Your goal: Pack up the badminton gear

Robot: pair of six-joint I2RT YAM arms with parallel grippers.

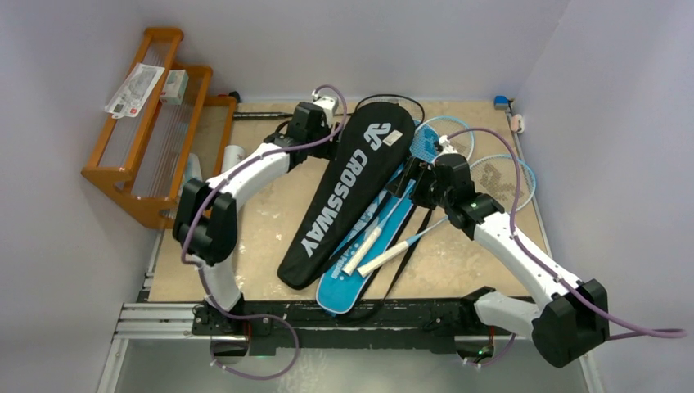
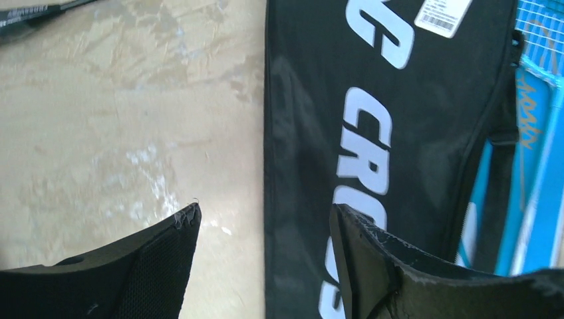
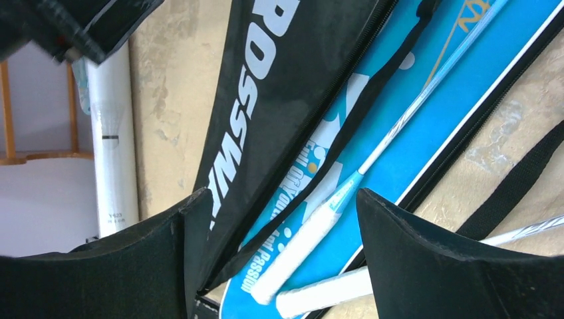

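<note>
A black CROSSWAY bag (image 1: 348, 192) lies slanted across the mat, partly on top of a blue bag (image 1: 334, 293). Two white-handled rackets cross the blue bag; one handle (image 3: 302, 249) rests on it, and the other handle (image 3: 332, 291) lies partly over its edge. At the back, a black racket's shaft (image 1: 254, 115) runs behind the left gripper, its head beyond the black bag. My left gripper hovers above the black bag's left edge, its fingers apart and nothing between them. Over the blue bag and rackets, my right gripper is open and empty.
A wooden shelf (image 1: 131, 176) fills the left side, with a white tube (image 3: 113, 146) beside it. A blue item (image 1: 501, 101) sits in the back right corner. Bare mat shows left of the black bag and at front right.
</note>
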